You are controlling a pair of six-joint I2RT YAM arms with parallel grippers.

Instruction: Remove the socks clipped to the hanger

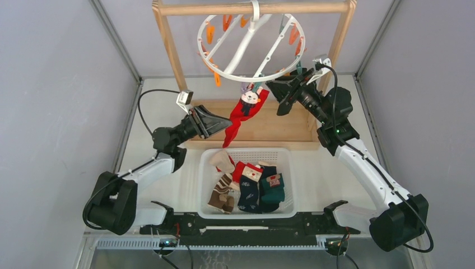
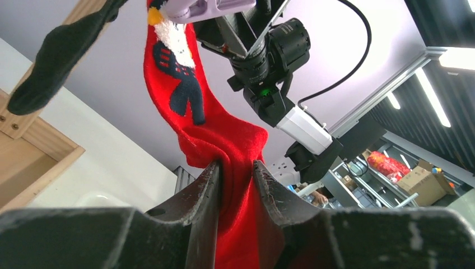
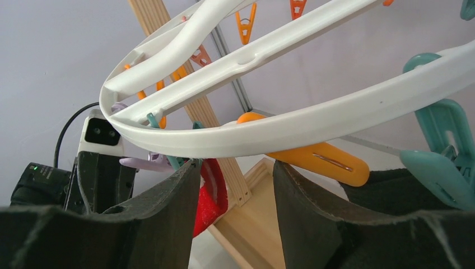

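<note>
A red sock with a white-faced figure hangs from the front of the white hanger ring, its top at a teal clip. My left gripper is shut on its lower part, the cloth running down between the fingers. Close under the ring's right side stands my right gripper, fingers apart with nothing visible held between them; the red sock shows behind its left finger. A dark sock hangs near an orange clip and another teal clip, right of those fingers.
A white basket below holds several socks. Wooden posts and a crossbar frame the hanger. Other orange clips line the ring. Bare table lies on both sides of the basket.
</note>
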